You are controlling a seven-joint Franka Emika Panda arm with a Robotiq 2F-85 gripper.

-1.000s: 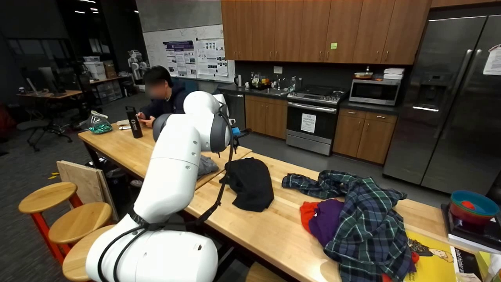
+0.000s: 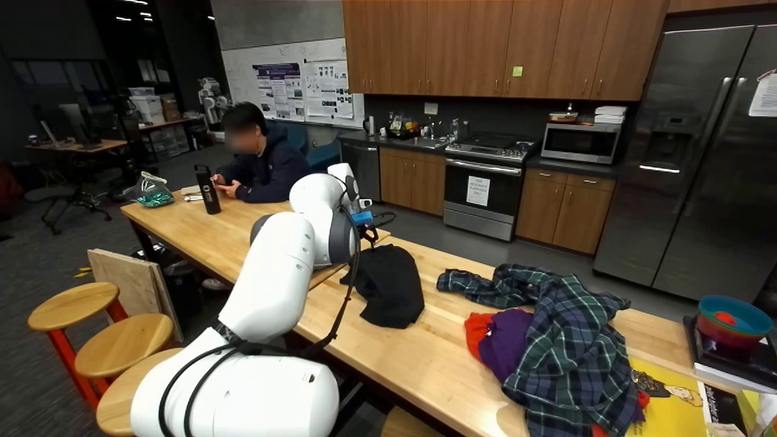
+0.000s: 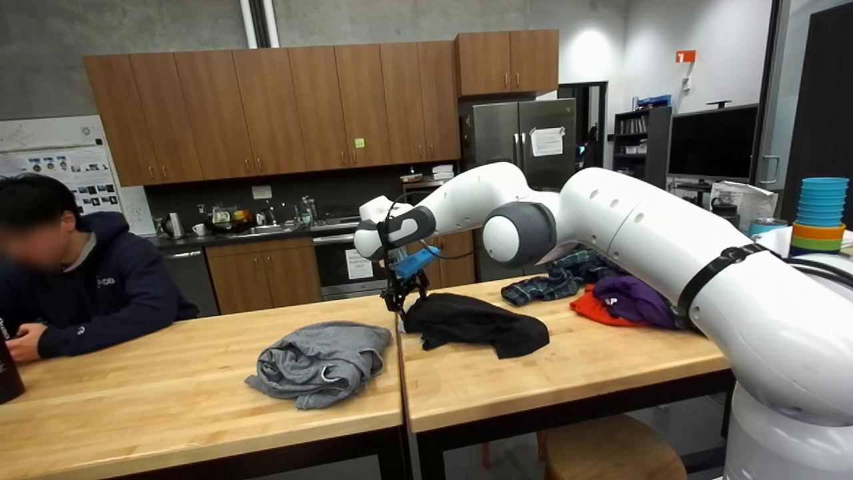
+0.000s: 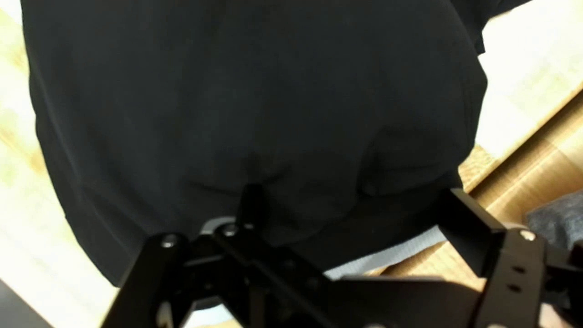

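Observation:
A black garment (image 3: 478,321) lies crumpled on the right-hand table, its left end close to the seam between two tables. My gripper is open and low over that end. In the wrist view its fingers (image 4: 464,216) stand wide apart, with black cloth spread below and between them. Whether the fingertips touch the cloth I cannot tell. A light grey strip (image 4: 393,257) shows along the garment's near edge. Exterior view 1 has the gripper partly behind the arm, at the garment's (image 2: 390,284) far-left corner.
A grey garment (image 3: 324,364) is bunched on the left table. Plaid (image 2: 568,328), purple (image 2: 507,342) and red clothes are heaped to the right. Someone (image 3: 76,272) sits at the left table, near a dark bottle (image 2: 207,190). Bare wood separates the black garment from the heap.
The arm has come down, bringing the gripper from higher up to the black garment's edge. In exterior view 1 the arm now covers the grey garment. The black garment looks unmoved.

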